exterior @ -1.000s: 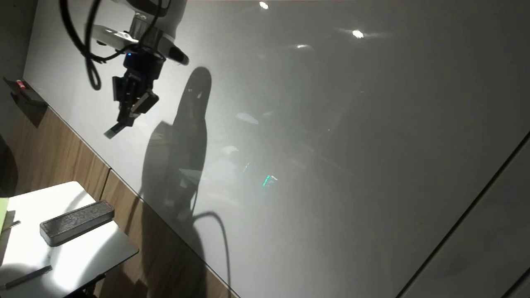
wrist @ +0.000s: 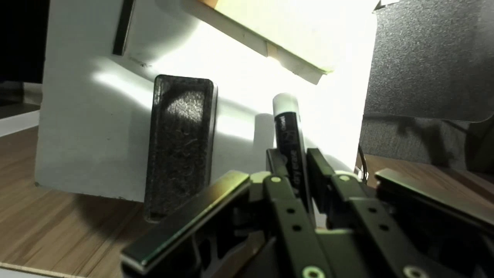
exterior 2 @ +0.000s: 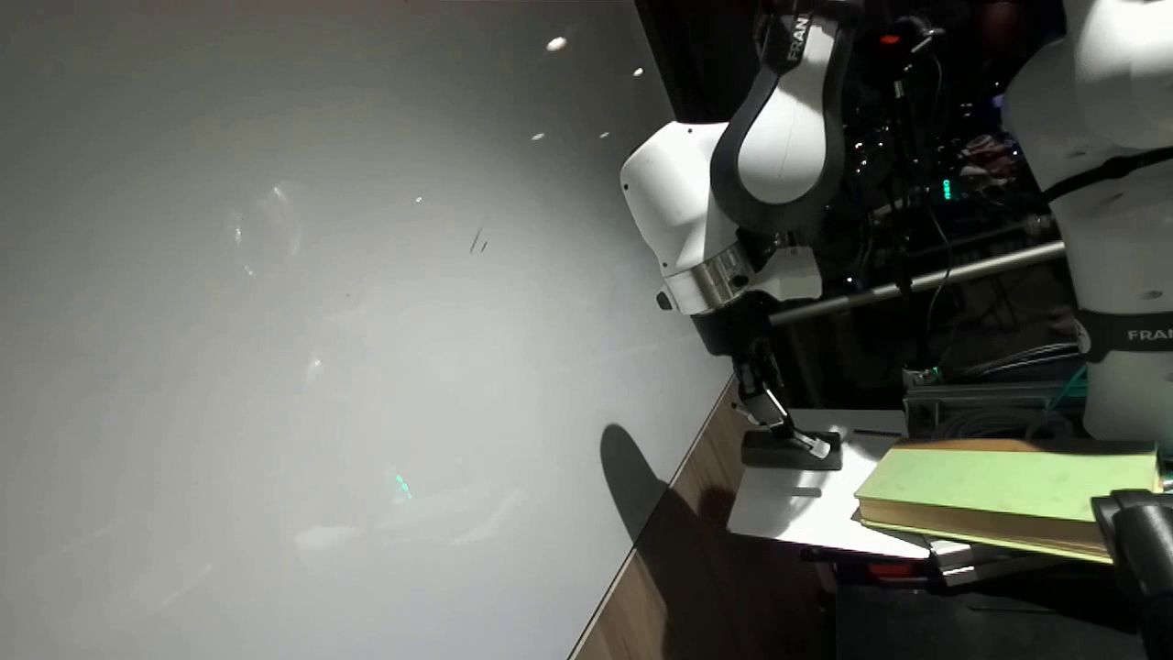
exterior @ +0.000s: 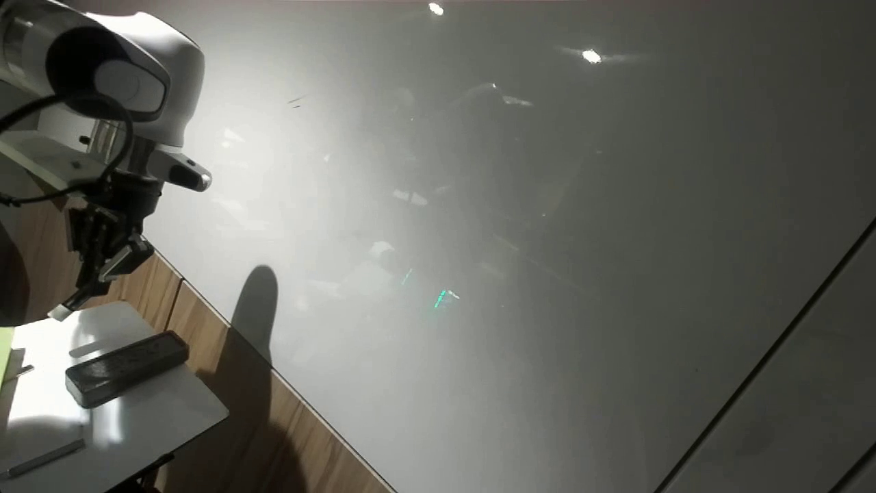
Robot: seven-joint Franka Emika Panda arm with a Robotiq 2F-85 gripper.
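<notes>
Between the two fingers of my gripper is a dark marker with a pale end pointing away from the hand; the gripper is shut on it. In exterior view 1 the gripper points down above the small white table, the marker's pale end lowest. From exterior view 2 the gripper appears in front of the black eraser block. The wrist view has that block lying flat on the table, left of the marker. A clear gap separates them in that view.
A large whiteboard fills the background, with wood panelling below. A thick green-covered book lies at one table edge. A thin dark bar rests on the tabletop. Bare surface shows between eraser and book.
In exterior view 1 the arm has moved left and down from in front of the whiteboard to above the table, carrying the marker. The eraser has stayed in place.
</notes>
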